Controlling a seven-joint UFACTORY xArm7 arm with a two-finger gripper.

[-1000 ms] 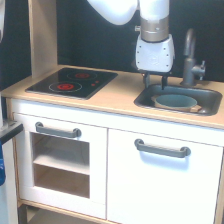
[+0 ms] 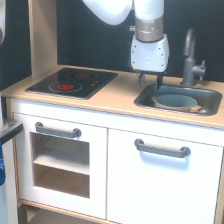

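Note:
My gripper (image 2: 150, 80) hangs from the white arm (image 2: 150, 53) just above the wooden counter, at the left end of the sink. Its two dark fingers stand apart, and nothing shows between them. To the right of them, a grey-green bowl or pot (image 2: 176, 101) rests in the dark sink basin (image 2: 207, 98). A small tan item lies along its front edge, too small to make out.
A dark faucet (image 2: 190, 58) rises behind the sink. The black stovetop (image 2: 72, 82) with red burner marks is on the left, bare. Free counter (image 2: 115, 97) lies between stovetop and sink. Below are a cabinet door (image 2: 160, 180) and an oven door (image 2: 60, 132).
My gripper has shifted slightly left, away from over the sink towards its left rim. The bowl has stayed in the basin.

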